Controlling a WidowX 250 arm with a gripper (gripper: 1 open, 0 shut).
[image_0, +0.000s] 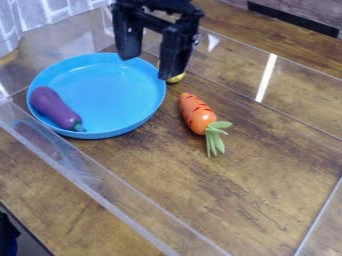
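Observation:
My black gripper (151, 52) hangs open over the back of a blue plate (114, 95), its two fingers spread apart. A purple toy eggplant (54, 107) lies on the plate's left side. To the right of the plate, on the wooden table, lies an orange toy carrot (201, 117) with green leaves. A small yellow object (178, 78) shows behind the right finger, partly hidden.
The wooden table (254, 190) is otherwise clear to the right and in front. Clear plastic edges (87, 200) run along the left and right sides.

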